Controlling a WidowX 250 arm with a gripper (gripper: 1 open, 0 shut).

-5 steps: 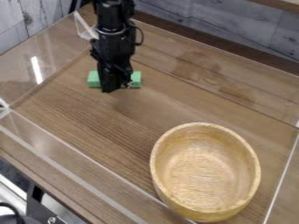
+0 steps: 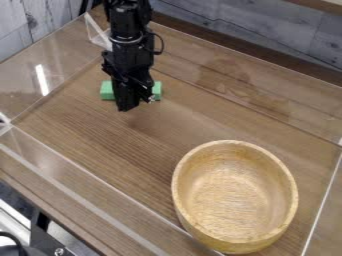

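The black gripper [image 2: 131, 96] points down at a green block [image 2: 150, 88] lying on the wooden table at the upper left. The gripper's tip covers the middle of the block, whose two ends show on either side. Its fingers look close together; whether anything is between them is hard to see at this size.
A large empty tan oval bowl [image 2: 234, 195] sits at the lower right. The rest of the wooden table [image 2: 94, 170] is clear except for a see-through plastic piece behind the gripper at the upper left, with a wall along the top right edge and a dark gap with cables beyond the left edge.
The gripper and arm have shifted very slightly, the tip a little to the right and lower. The block has barely moved, if at all.
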